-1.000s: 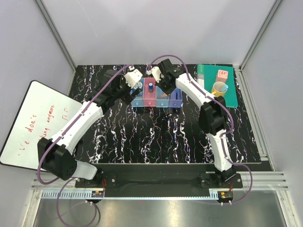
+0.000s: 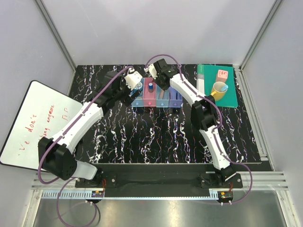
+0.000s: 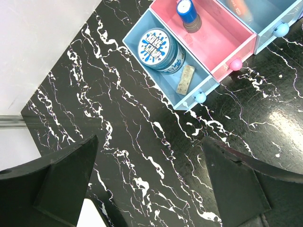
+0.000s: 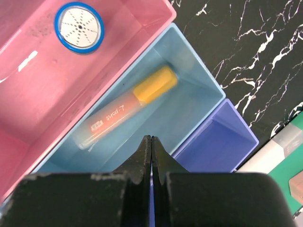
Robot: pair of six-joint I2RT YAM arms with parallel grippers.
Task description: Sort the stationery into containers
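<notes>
A row of compartments, blue, pink, blue and purple, stands at the back middle. In the left wrist view, the left blue compartment (image 3: 135, 38) holds a round blue jar (image 3: 158, 49) and a pale eraser (image 3: 185, 79). A blue-capped bottle (image 3: 189, 16) stands upright in the pink compartment (image 3: 227, 40). An orange-capped tube (image 4: 125, 108) lies flat in the other blue compartment (image 4: 194, 90). Above that one hangs my right gripper, shut, nothing visible between its fingers. My left gripper is open and empty, at the left side of the left blue compartment.
Ending the row, in the right wrist view, is the purple compartment (image 4: 220, 144). A green mat (image 2: 229, 99) at the back right bears a yellow mug (image 2: 218, 91) and a pink block (image 2: 221, 76). A whiteboard (image 2: 33, 127) lies at left. The front table is clear.
My right arm has shifted slightly left and toward the back over the compartments, uncovering more of the tube. The left arm has stayed put.
</notes>
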